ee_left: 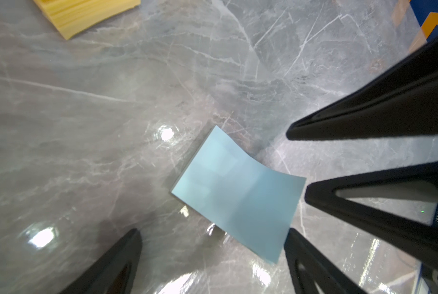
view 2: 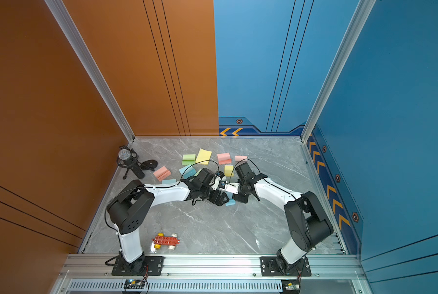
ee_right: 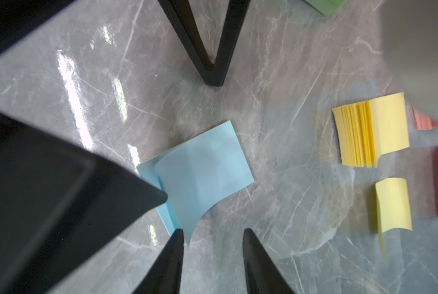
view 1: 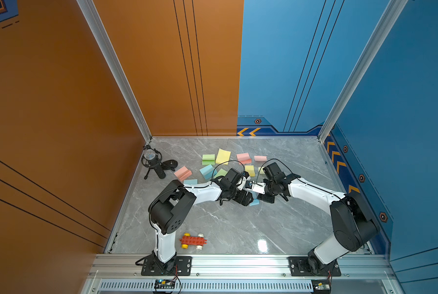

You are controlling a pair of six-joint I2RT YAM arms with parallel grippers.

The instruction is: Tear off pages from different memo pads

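In the right wrist view, a light blue memo pad [ee_right: 214,166] lies on the table. Its top sheet arches up, with the pad's edge showing beneath at the left. My right gripper is part open. The sheet's curled corner hangs close to its left finger [ee_right: 169,267]; whether they touch I cannot tell. In the left wrist view, my left gripper is open wide over the same blue pad [ee_left: 243,186]. One corner of the sheet comes against its right fingertip [ee_left: 299,250]. Both grippers meet above this pad in the top views, mostly covering it.
A yellow pad [ee_right: 358,132] and a loose-looking yellow sheet [ee_right: 394,203] lie to one side. Several green, pink and blue pads and sheets, including a large yellow sheet [view 1: 223,156], lie farther back. A red toy [view 1: 193,240] sits near the front edge; a black stand [view 1: 155,164] is at left.
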